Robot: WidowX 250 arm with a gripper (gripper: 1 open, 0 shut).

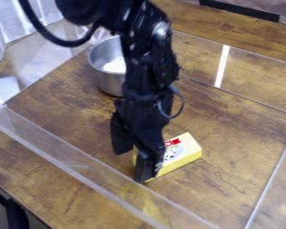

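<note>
The black gripper (pixel 136 152) is lowered over a yellow box (pixel 180 154) with a red label on the wooden table, its fingers reaching down around the box's left part and hiding some of it. The fingers appear open; whether they touch the box cannot be told. Behind the arm, at the upper left, stands a metal pot (pixel 107 64).
The wooden table (pixel 229 116) is clear to the right. Clear strips or panels (pixel 74 170) run along the lower left, and a light tape strip lies at the upper right.
</note>
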